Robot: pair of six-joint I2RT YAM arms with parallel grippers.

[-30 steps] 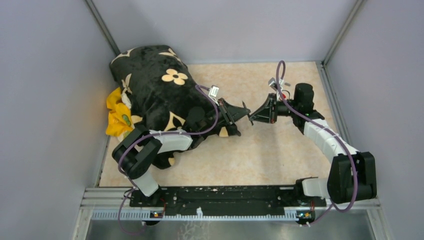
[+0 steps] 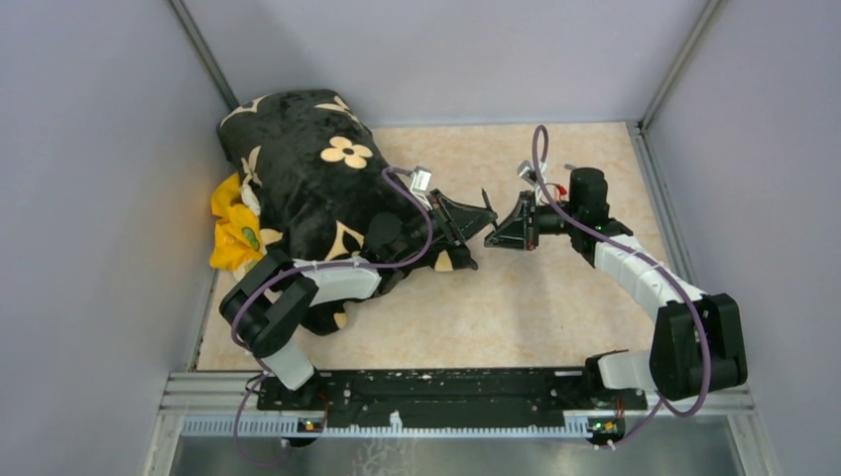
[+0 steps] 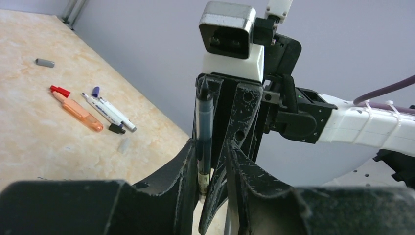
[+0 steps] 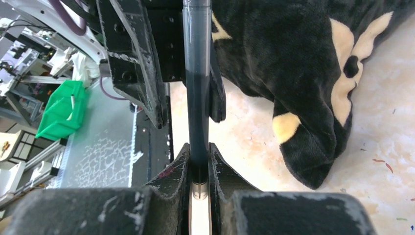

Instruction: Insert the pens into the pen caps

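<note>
A dark translucent pen [image 3: 204, 127] slants, its tip towards the back, between my two grippers, which face each other over the table [image 2: 536, 317]. My right gripper is shut on it near one end. My left gripper is open, its fingers around or very near the pen. In the left wrist view, an orange highlighter [image 3: 80, 111], a red cap [image 3: 60, 91], white markers [image 3: 110, 110], a blue cap [image 3: 96, 91], a black cap [image 3: 117, 128] and grey caps [image 3: 45, 63] lie on the table.
A black patterned plush cloth [image 2: 298, 169] covers the table's left part, with yellow material [image 2: 235, 228] at its edge. The table's front middle is clear. A green bin [image 4: 58, 107] sits beyond the frame rail in the right wrist view.
My right gripper has shifted a little left and down in the top view since one second ago, and the pen between the grippers has moved slightly. The left arm is almost still.
</note>
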